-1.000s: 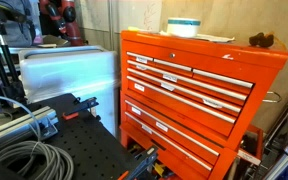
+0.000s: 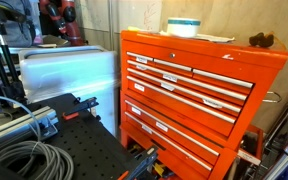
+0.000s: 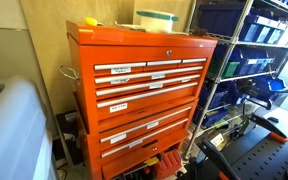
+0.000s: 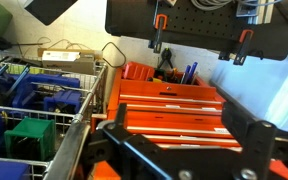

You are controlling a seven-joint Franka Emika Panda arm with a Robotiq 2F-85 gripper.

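A red tool cabinet (image 2: 179,85) with several labelled drawers faces the black table; it also fills the middle of exterior view 2 (image 3: 144,90). Its drawers (image 4: 174,110) appear in the wrist view, between the dark parts of my gripper. Those parts stand apart with no object seen between them, so the gripper looks open. The gripper cannot be made out in either exterior view. Low at the cabinet, loose tools (image 4: 169,75) lie in what looks like an open bottom compartment. The main drawers look closed.
A white-and-teal round container (image 2: 184,27) and a dark lump (image 2: 262,40) sit on the cabinet top. The black perforated table (image 2: 84,140) carries clamps and a coiled cable (image 2: 32,160). Shelving with blue bins (image 3: 249,55) stands beside the cabinet.
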